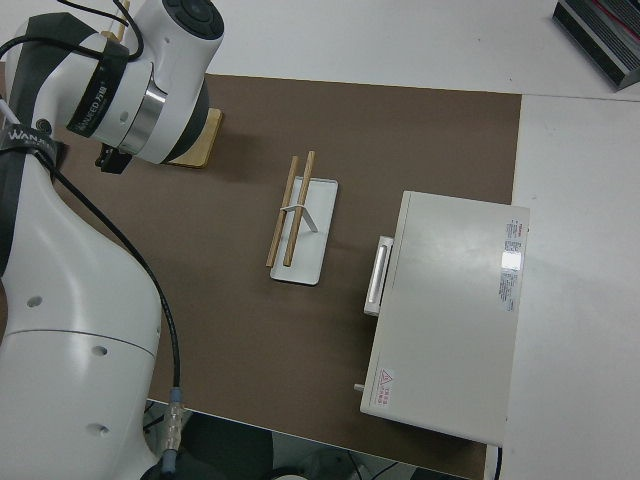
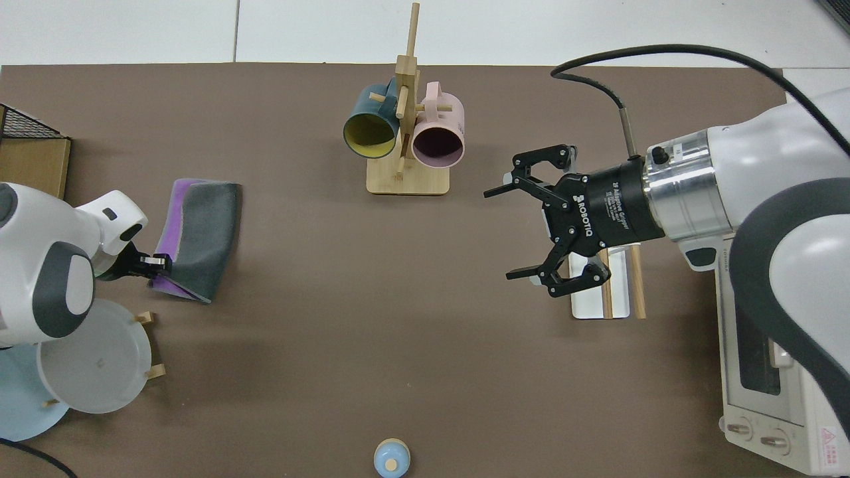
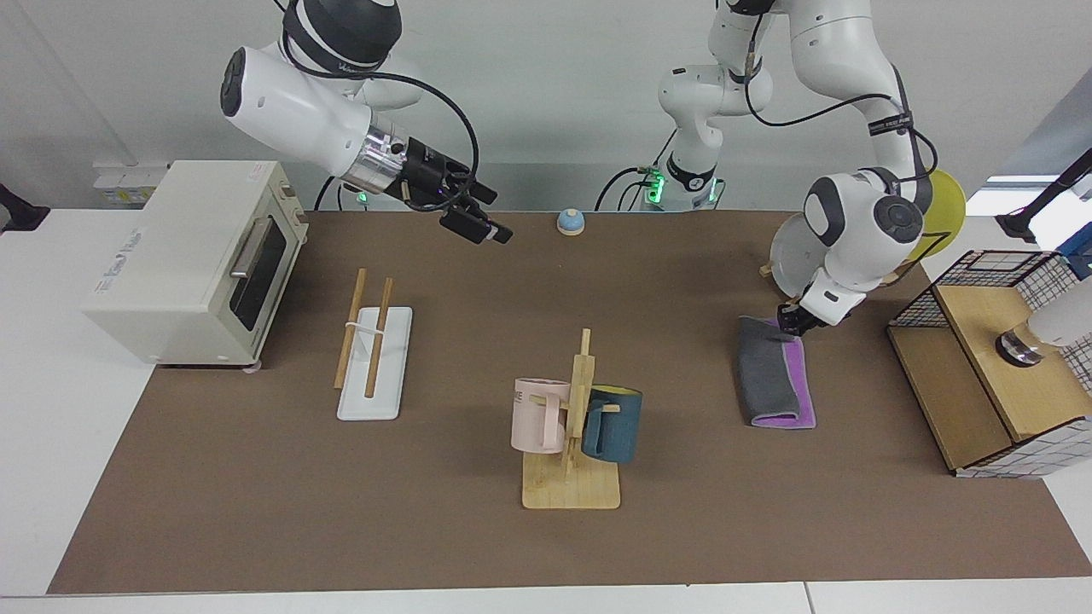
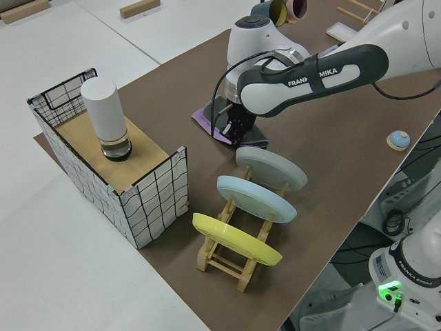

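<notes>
In the top view one gripper (image 2: 496, 232) hangs open at the right, its two black fingers apart with nothing between, left of a white stand with wooden rods (image 2: 586, 301). The other gripper (image 2: 159, 265) is at the left, over the folded grey-and-purple cloth (image 2: 208, 235); whether it is open or shut, or holds the cloth, is unclear. A teal mug (image 2: 368, 127) and a pink mug (image 2: 439, 135) hang on a wooden mug tree (image 2: 406, 182).
A plate rack with grey, blue and yellow plates (image 4: 237, 238) stands near a wire-sided basket (image 4: 151, 207). A white oven (image 3: 181, 269) is on the opposite side, and a small blue round object (image 2: 392, 459) lies near an edge. The middle is clear.
</notes>
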